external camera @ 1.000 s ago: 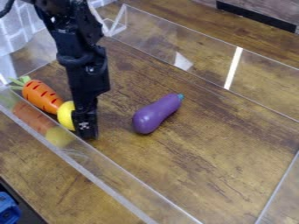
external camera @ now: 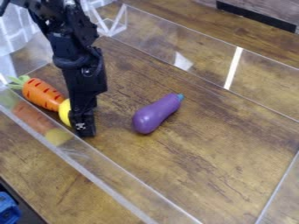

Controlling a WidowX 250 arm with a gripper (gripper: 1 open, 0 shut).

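The black gripper (external camera: 84,124) reaches down from the top left, its fingertips low by a yellow round object (external camera: 68,114), which it partly covers. The gripper is open. An orange toy carrot (external camera: 40,93) with a green top lies just left of the yellow object. A purple toy eggplant (external camera: 156,114) lies apart, to the right of the gripper.
Clear plastic walls enclose the wooden surface (external camera: 211,157), with one wall running diagonally along the lower left beside the carrot. A blue object (external camera: 7,208) is at the bottom left corner. The right part of the surface is clear.
The gripper has shifted very slightly to the left over the last second; the toys look essentially unmoved.
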